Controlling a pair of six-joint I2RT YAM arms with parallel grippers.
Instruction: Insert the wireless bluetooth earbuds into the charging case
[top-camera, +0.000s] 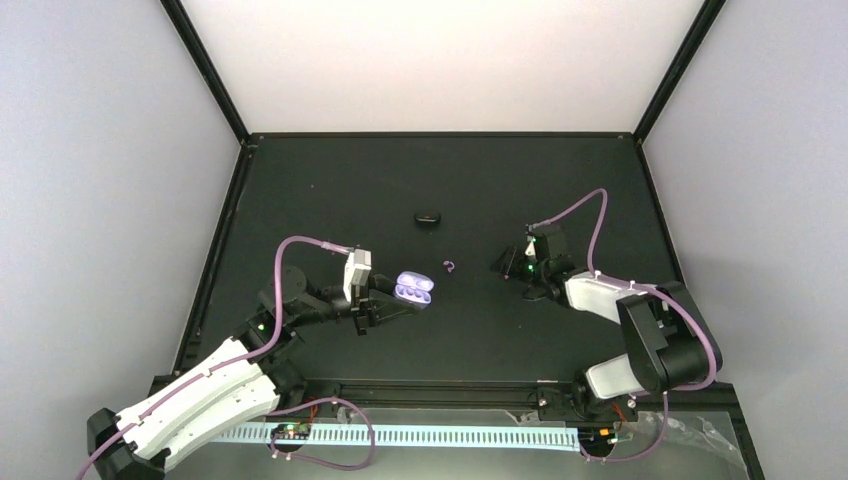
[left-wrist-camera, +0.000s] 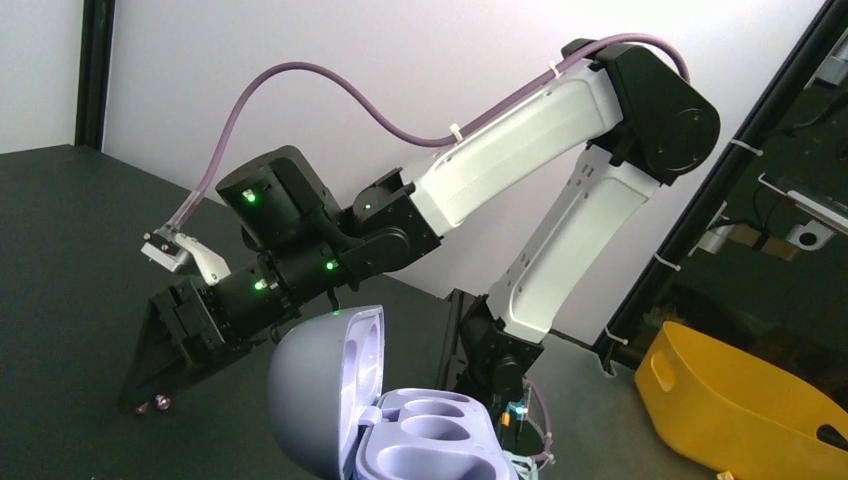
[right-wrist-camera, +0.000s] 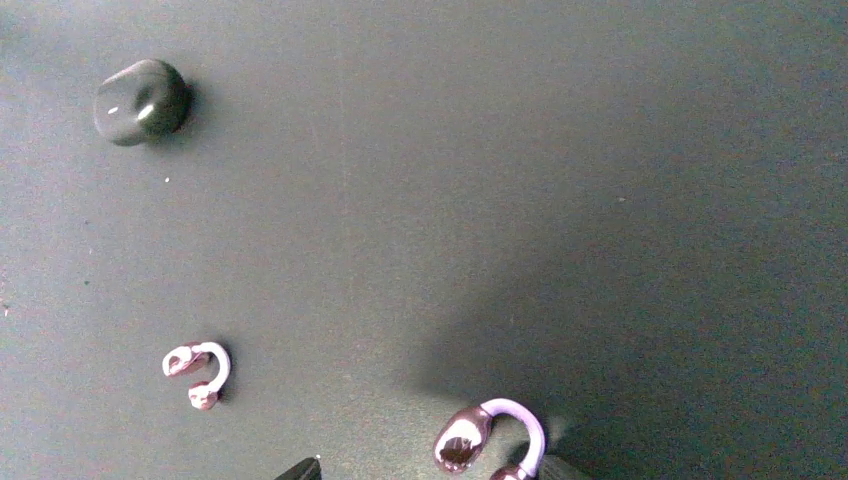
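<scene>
A lilac charging case, its lid raised and its earbud hollows empty, is gripped by my left gripper. Its lid and hollows face the left wrist camera, where the holding fingers are out of sight. My right gripper is low over the table with its fingers spread apart. Between them, close to the right-hand fingertip, lies one purple-pink hook-shaped earbud; its lower end is cut off by the picture edge. The other earbud rests on the black mat, left of that gripper.
A small glossy black object sits on the mat behind the earbuds. A yellow bin shows at the right of the left wrist view. The back of the mat is clear.
</scene>
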